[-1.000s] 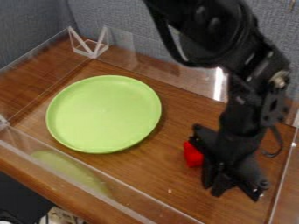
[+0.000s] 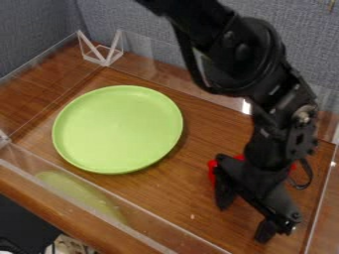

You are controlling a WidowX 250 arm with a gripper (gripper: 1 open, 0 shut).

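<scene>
The black gripper [image 2: 249,206] is low over the wooden tabletop at the right, its fingers spread around a red object [image 2: 213,169] that is mostly hidden behind them. Only small red patches show at its edges. Whether the fingers touch the object cannot be seen. A large green plate [image 2: 117,129] lies to the left of the gripper.
A white wire frame [image 2: 99,50] stands at the back left. Clear low walls edge the tabletop [image 2: 40,89]. A pale yellow-green shape [image 2: 73,193] shows by the near left wall. Bare wood lies between plate and gripper.
Since a second ago the gripper has moved down and toward the front over the red object, covering more of it. In the last second it shifted only slightly.
</scene>
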